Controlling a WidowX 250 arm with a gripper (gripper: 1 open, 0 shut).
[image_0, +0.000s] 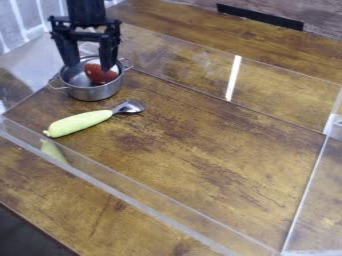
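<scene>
My black gripper (86, 40) is over the back-left corner, above a steel pot (83, 89) with two handles. Its fingers hang open on either side above the rim. A red object (100, 73) sits inside the pot. In front of the pot lies a metal spoon (128, 107) with a thick pale yellow-green handle.
A wooden table (214, 160) fills the view, with clear low walls around the work area. The middle and right are empty. A dark slot (261, 14) shows at the back right.
</scene>
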